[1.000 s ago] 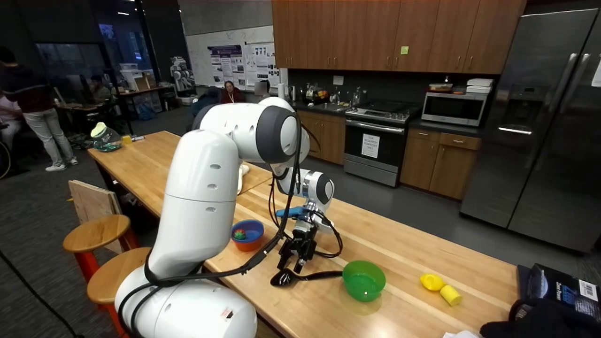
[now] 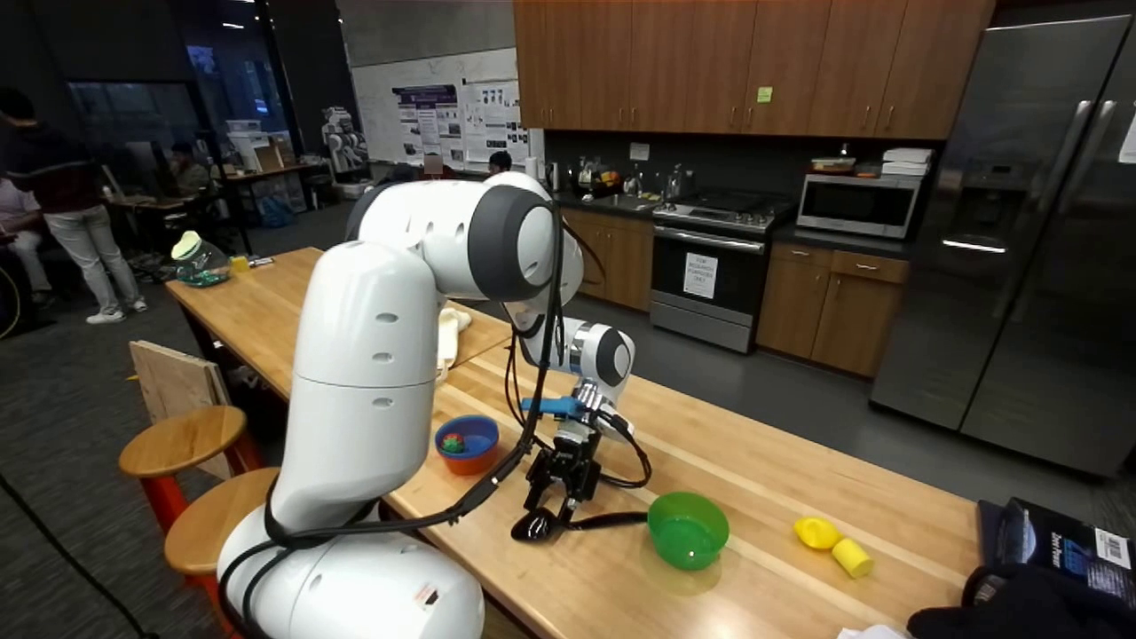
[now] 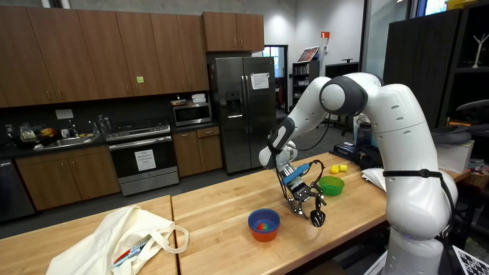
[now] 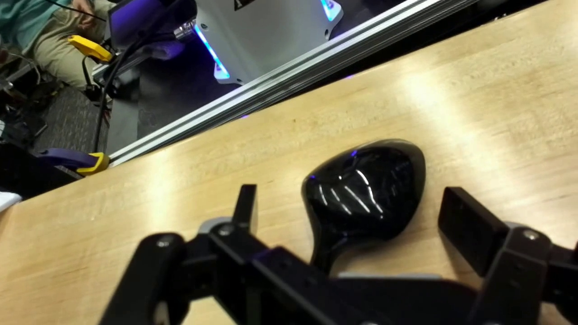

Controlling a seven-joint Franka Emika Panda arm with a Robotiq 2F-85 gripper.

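A black ladle-like spoon point(image 2: 535, 524) lies on the wooden table, its handle reaching toward the green bowl point(image 2: 688, 529). In the wrist view the spoon's glossy bowl point(image 4: 368, 189) appears between my two spread fingers, with clear gaps on both sides. My gripper point(image 2: 550, 508) is open and points down close to the spoon; it holds nothing. From the other side, the gripper point(image 3: 315, 210) is seen beside the spoon's head point(image 3: 317, 218). Most of the handle is hidden behind the gripper in the wrist view.
A blue bowl point(image 3: 264, 219) sits in an orange one point(image 3: 264, 235), with a strawberry-like red item point(image 3: 262, 226) inside. Yellow items point(image 2: 816, 532) lie beyond the green bowl. A cloth bag point(image 3: 105, 238) rests at the far end. The table's edge point(image 4: 227, 127) runs near the spoon.
The arm's large upper links have shifted a little to the left in the first exterior view. My gripper has moved only slightly near the spoon. Spoon and bowls look unmoved.
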